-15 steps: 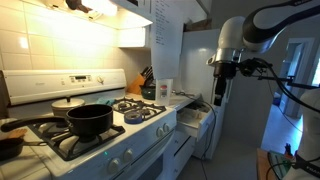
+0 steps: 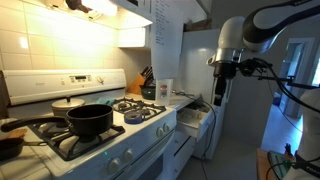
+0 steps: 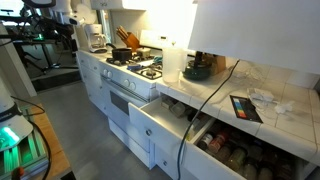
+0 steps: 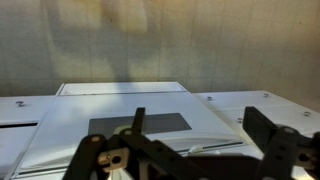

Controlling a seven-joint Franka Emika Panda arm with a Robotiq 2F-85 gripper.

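Observation:
My gripper stands open in the wrist view, its two dark fingers wide apart and nothing between them. Beyond it is the white oven front [image 4: 100, 112] with a grey window. In exterior view 1 the gripper [image 2: 217, 96] hangs in the air to the right of the stove [image 2: 150, 140], away from everything on it. A black pot [image 2: 90, 121] and a lidded pot [image 2: 68, 103] sit on the burners. A blue ring-shaped item [image 2: 134, 117] lies near the stove's front edge. Exterior view 2 has the arm [image 3: 62, 38] at the far left.
Below the right-hand counter [image 3: 262, 110], two drawers stand pulled out: one nearer the stove [image 3: 170, 118], another holding several jars [image 3: 238, 158]. A dark pan [image 2: 10, 148] is at far left. Grey floor [image 3: 100, 140] lies clear before the oven.

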